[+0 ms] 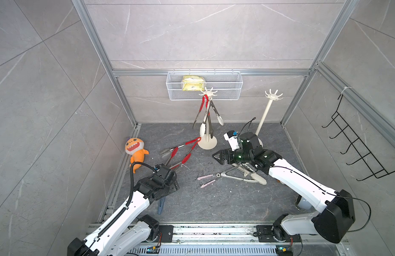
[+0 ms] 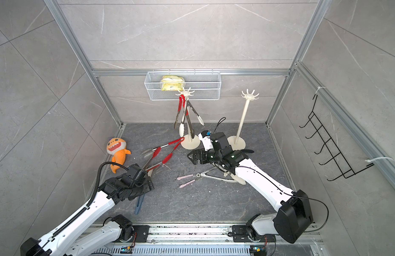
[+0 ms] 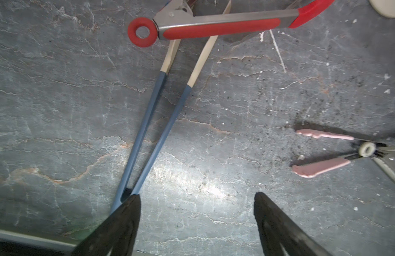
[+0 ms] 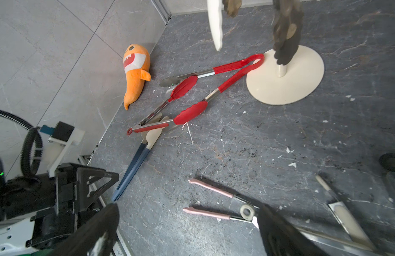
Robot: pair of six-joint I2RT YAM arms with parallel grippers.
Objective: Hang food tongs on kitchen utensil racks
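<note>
Several tongs hang from the top prongs point(image 1: 208, 92) of a cream rack, among them red-handled tongs point(image 1: 201, 106) and white-tipped tongs point(image 1: 203, 128). On the floor left of its base point(image 4: 287, 91), red tongs point(image 4: 227, 81) lie partly across blue tongs with beige tips point(image 3: 163, 132). Pink-tipped tongs point(image 3: 321, 166) lie spread to the right. Above the floor my left gripper is open, its fingers point(image 3: 120, 221) far apart with nothing between them. My right gripper point(image 1: 217, 157) is open and empty, in front and to the right of the rack base, over the floor near the pink-tipped tongs.
A second cream rack point(image 1: 265, 113) stands bare at the back right. An orange plush toy point(image 1: 136, 153) leans by the left wall. A wire basket point(image 1: 227, 87) and a black hook rack point(image 1: 351, 138) hang on the walls. The front middle floor is clear.
</note>
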